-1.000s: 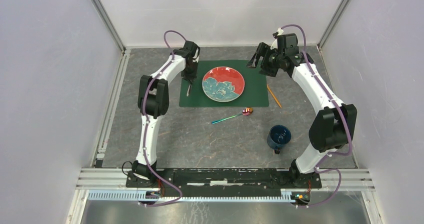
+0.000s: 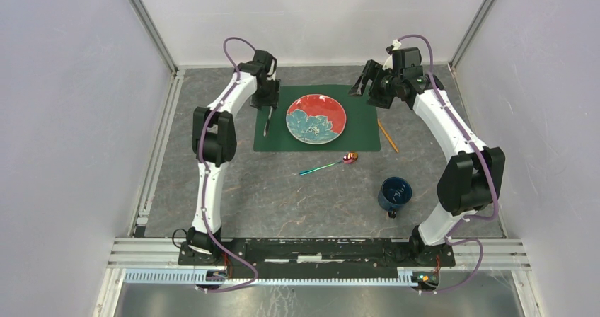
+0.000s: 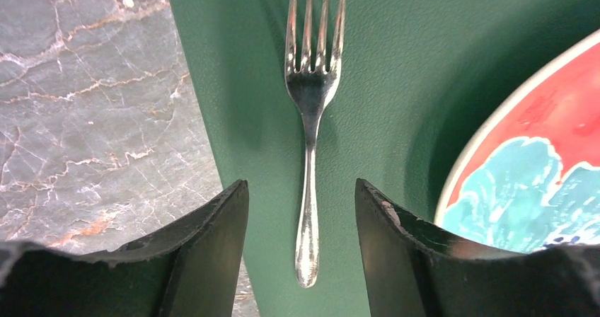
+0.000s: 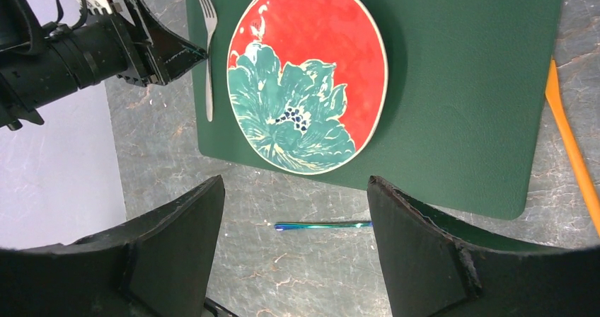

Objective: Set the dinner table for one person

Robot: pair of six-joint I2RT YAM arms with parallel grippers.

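Observation:
On the green placemat lies a round plate, red with a teal flower. A silver fork rests flat on the mat, left of the plate. My left gripper is open above the fork's handle, its fingers to either side and clear of it. Over the right part of the mat hangs my right gripper, open and empty. In front of the mat, on the bare table, lies a shiny rainbow-coloured spoon. An orange utensil lies just off the mat's right edge.
A dark blue mug stands at the front right, handle toward the front. Bare grey table extends between the spoon and the robot's base. White walls close in the left, right and back.
My left gripper has drawn slightly back and left, away from the fork, showing more of it from above. The fork stays lying on the mat. My right arm holds still.

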